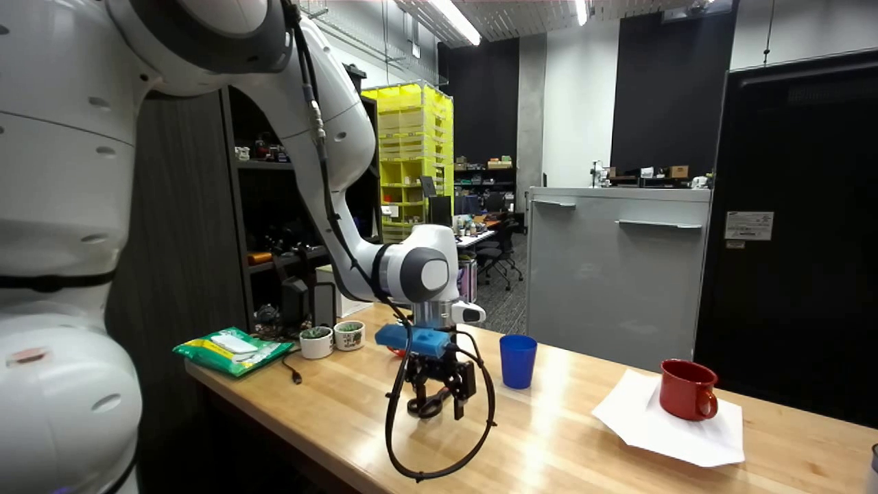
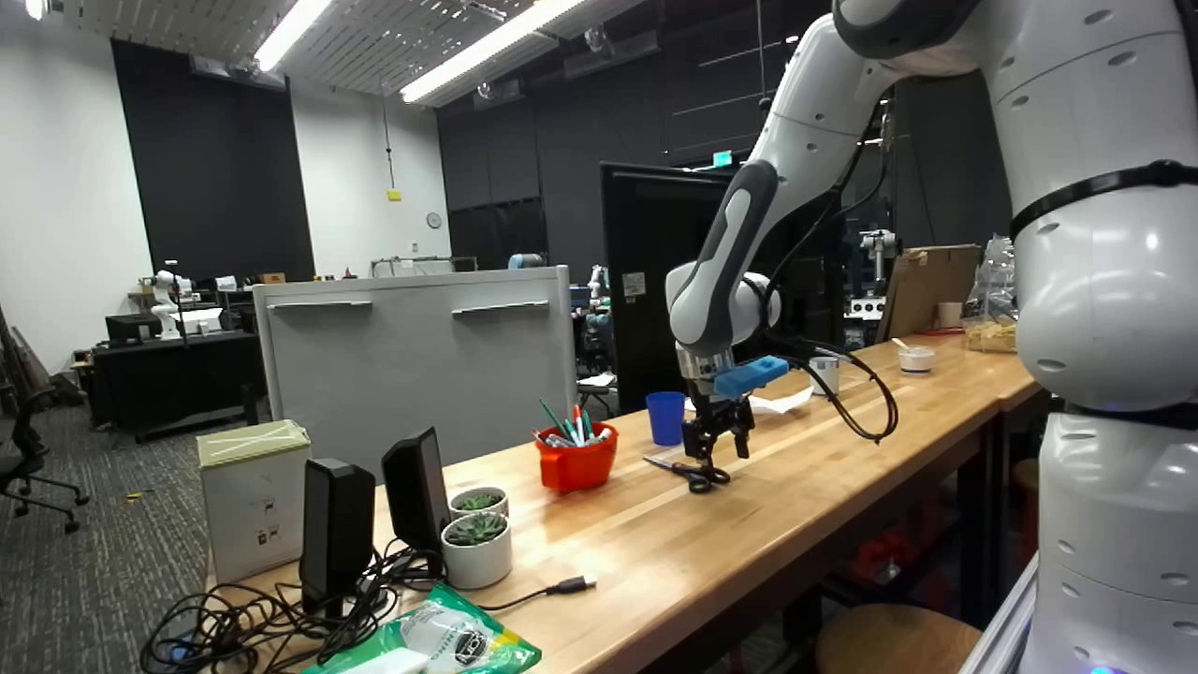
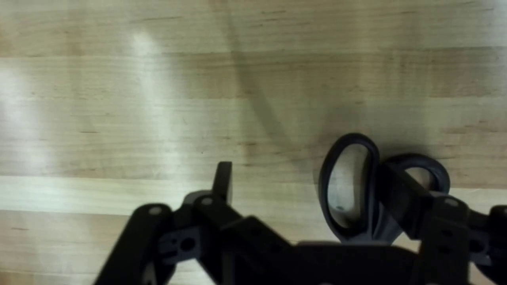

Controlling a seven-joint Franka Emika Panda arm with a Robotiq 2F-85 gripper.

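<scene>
Black-handled scissors lie on the wooden tabletop, their handle loops showing at the lower right of the wrist view. In exterior view 2 the scissors rest under the hand, blades pointing toward the red container. My gripper is part open, fingers apart, with only bare wood visible between the tips and one loop near the right one. The right fingertip overlaps the handles in view; whether it touches them I cannot tell. The blades are hidden in the wrist view. In exterior view 1 the gripper is low over the table.
A blue cup stands close behind the gripper. The red mug sits on white paper to the right. A red container of pens, potted plants and a green packet occupy the other side. The table's front in exterior view 2 holds speakers, tangled cables and the green packet.
</scene>
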